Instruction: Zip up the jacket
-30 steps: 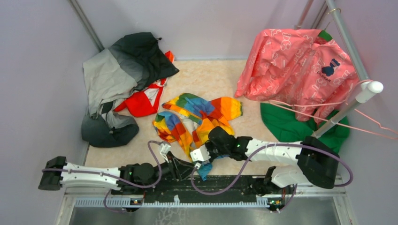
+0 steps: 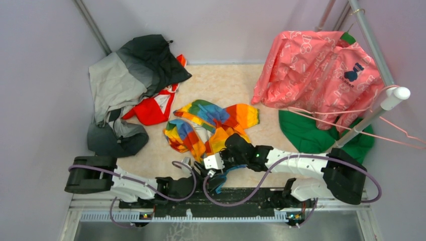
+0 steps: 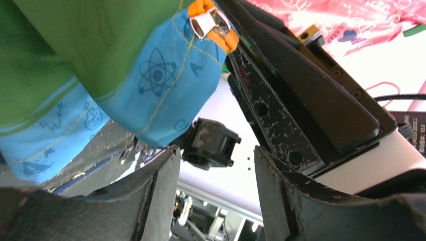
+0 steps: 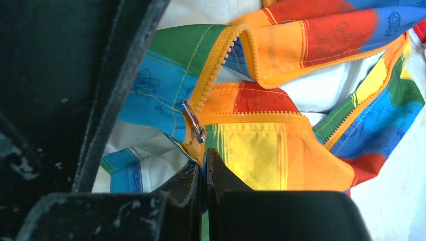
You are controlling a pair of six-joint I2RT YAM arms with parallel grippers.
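Note:
The rainbow jacket (image 2: 201, 108) lies crumpled at the front middle of the table. In the right wrist view my right gripper is shut on the lower end of its orange zip edge, just below the metal zipper pull (image 4: 195, 120); the zipper teeth (image 4: 261, 115) run apart above. In the left wrist view my left gripper stands open, nothing between its fingertips, below a blue hem with an orange zip end (image 3: 221, 32). The right gripper's black body fills the right of that view, close to the left one. In the top view both grippers meet over the jacket's near end.
A pile of grey (image 2: 113, 75) and red (image 2: 148, 110) garments lies at the left. A pink jacket (image 2: 311, 65) hangs on a rack (image 2: 371, 115) at the right, over green cloth (image 2: 299, 130). Bare table shows at the back middle.
My left arm has moved to the right and slightly toward the back, closer to the right gripper. The right arm and the jacket have barely changed.

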